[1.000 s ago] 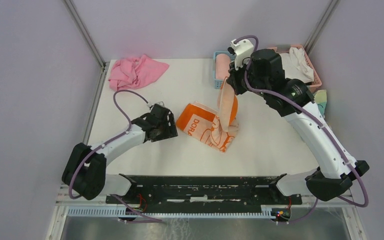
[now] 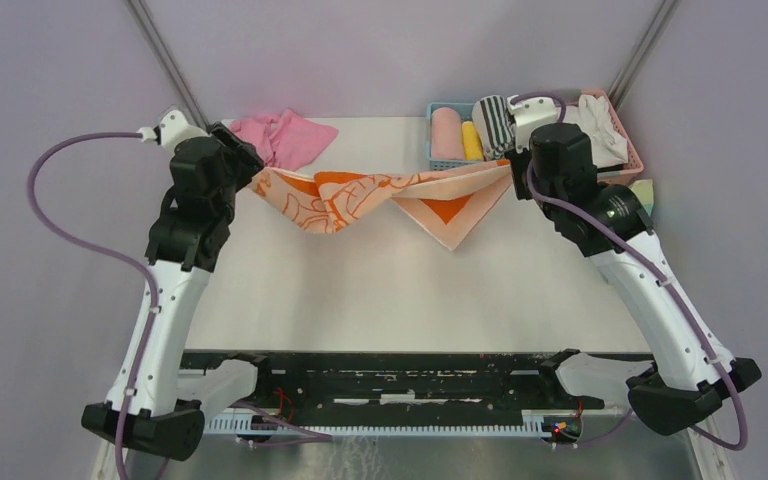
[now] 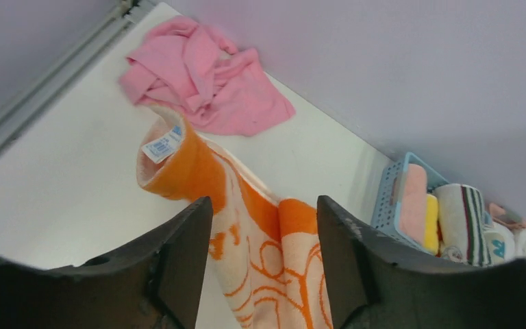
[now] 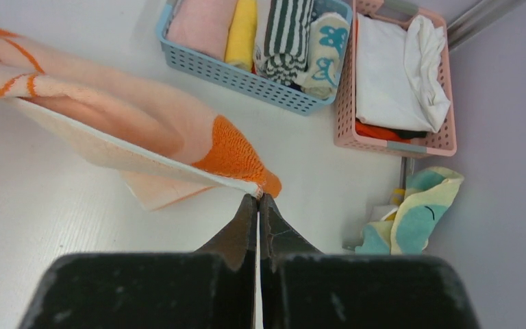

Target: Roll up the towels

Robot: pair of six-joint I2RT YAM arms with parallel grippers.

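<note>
An orange and cream towel point(image 2: 350, 195) point(image 3: 246, 253) point(image 4: 144, 137) stretches across the middle of the table between my arms, partly draped. My right gripper point(image 2: 516, 166) is shut on one corner. My left gripper point(image 2: 246, 162) is raised at the back left, its fingers apart; the towel's other end, with a label, stands just beyond them in the left wrist view, and I cannot tell whether they touch it.
A pink cloth point(image 2: 290, 135) lies at the back left. A blue basket of rolled towels point(image 4: 240, 79) and a pink basket with white cloth point(image 4: 397, 75) stand at the back right, a teal-yellow cloth point(image 4: 414, 219) beside them. The front is clear.
My left gripper has risen and swung to the back left. The towel has spread from a bunched shape into a long stretched one. My right gripper has moved slightly right.
</note>
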